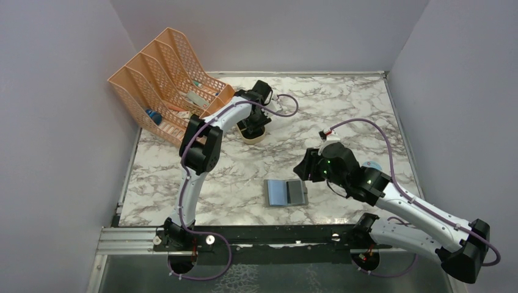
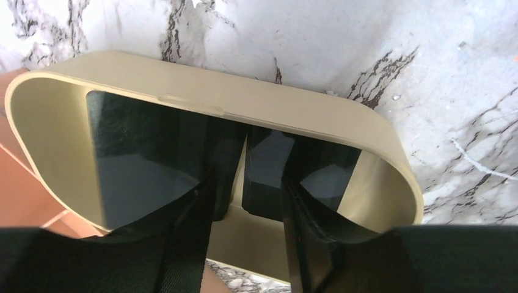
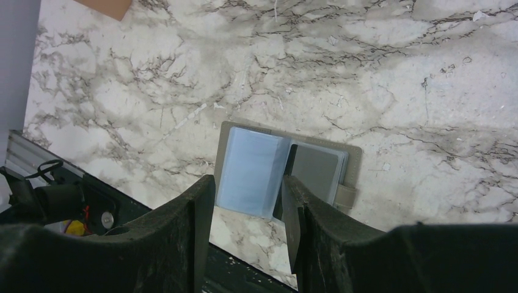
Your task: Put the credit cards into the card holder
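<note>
Three dark, flat cards lie in a beige, rounded bin [image 2: 275, 97]: two overlapping [image 2: 146, 159] to the left and another card [image 2: 266, 171] to the right, a narrow gap between them. Over this bin my left gripper has its fingers apart, the right finger overlapping the right card in view; whether it touches cannot be told. The card holder [image 3: 253, 174] lies spread on the table, a pale blue half beside a dark grey one. My right gripper is open above the holder's back right corner, empty.
An orange lattice rack [image 1: 149, 70] with several compartments and small items stands at the back left, close against the bin. A round bluish thing [image 1: 371, 165] sits behind the right arm. The marble table [image 1: 330, 110] is clear in the middle and back right.
</note>
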